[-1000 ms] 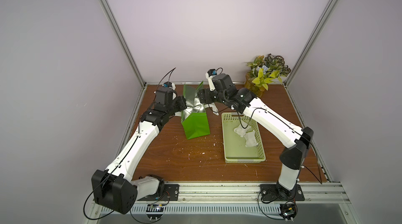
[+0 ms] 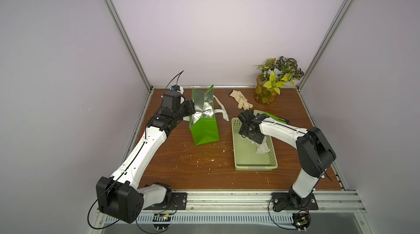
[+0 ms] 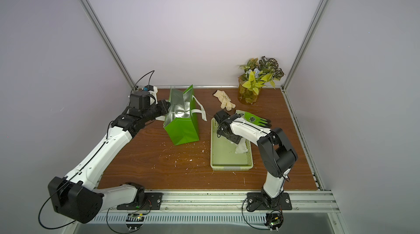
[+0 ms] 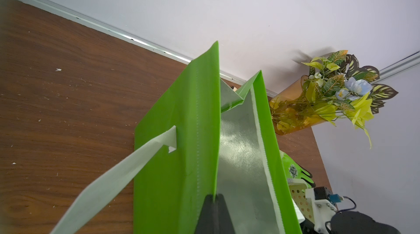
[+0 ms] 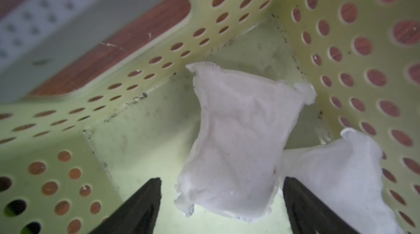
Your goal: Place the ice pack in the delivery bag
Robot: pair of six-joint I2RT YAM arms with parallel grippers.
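Note:
The green delivery bag point(image 2: 204, 131) stands open, its silver lining showing. My left gripper is shut at the bag's left top edge point(image 4: 215, 146), seemingly on that thin wall, though its exact grip is hard to tell. Two white ice packs lie in the pale green basket point(image 3: 231, 166): one point(image 5: 240, 137) centred in the right wrist view, the other point(image 5: 332, 172) beside it. My right gripper is down in the basket over the centred pack, fingers open on either side of its near end.
A vase of artificial flowers point(image 2: 266, 94) stands at back right. A beige glove point(image 2: 240, 98) lies behind the basket, a green glove point(image 3: 256, 119) partly under its back right. The table's front left is clear apart from small scraps.
My right gripper has come from beside the bag's top down and rightward into the basket over the ice packs. The left arm has not moved.

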